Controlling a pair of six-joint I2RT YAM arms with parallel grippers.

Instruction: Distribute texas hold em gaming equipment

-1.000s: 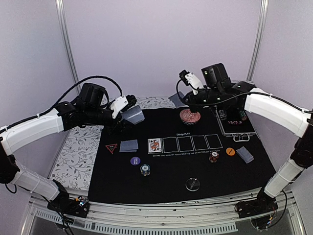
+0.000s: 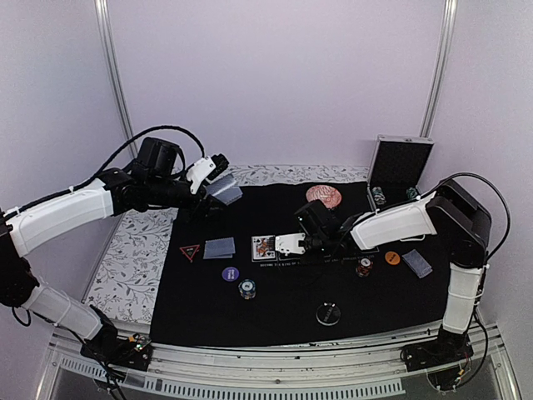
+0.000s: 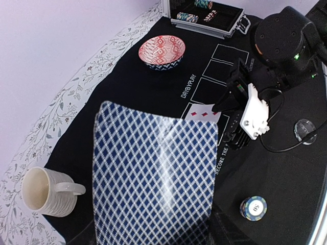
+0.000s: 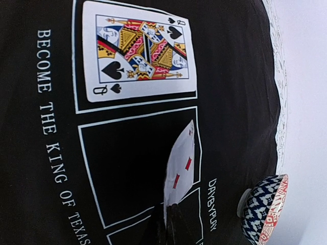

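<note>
A white card with red diamonds (image 4: 180,166) is pinched by one end in my right gripper, low over the second box of the printed row; whether it touches the mat cannot be told. The queen of spades (image 4: 140,53) lies face up in the first box, beside it. My left gripper (image 2: 212,187) is raised at the left, shut on a blue-checked deck of cards (image 3: 156,173) that fills much of the left wrist view and hides its fingertips.
A patterned bowl (image 2: 324,196) and an open chip case (image 2: 400,162) stand behind the row. Nearer are chip stacks (image 2: 247,288) (image 2: 364,267), a dealer disc (image 2: 328,313) and face-down cards (image 2: 220,248) (image 2: 417,263). A white mug (image 3: 50,191) stands on the left.
My right arm has swung from above the bowl down to the row, bringing the card over the second box. The left gripper has barely moved, still with the deck.
</note>
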